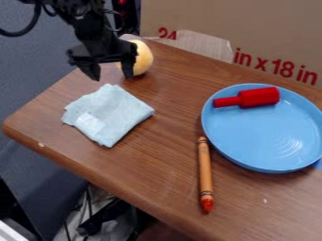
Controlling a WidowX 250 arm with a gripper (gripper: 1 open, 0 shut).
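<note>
My black gripper [105, 66] hangs at the upper left above the back of the wooden table, its two fingers apart, in front of a yellow round object [141, 56] that it partly covers. Whether it touches that object I cannot tell. A folded pale blue cloth [107, 116] lies below the gripper. On the right a blue plate [265, 141] holds a red cylindrical object with a handle [257, 97]. An orange crayon [205, 174] lies left of the plate.
A cardboard box [239, 33] stands behind the table [151, 179]. The table's left edge drops to a grey area. Bare wood lies around the cloth and in the lower middle.
</note>
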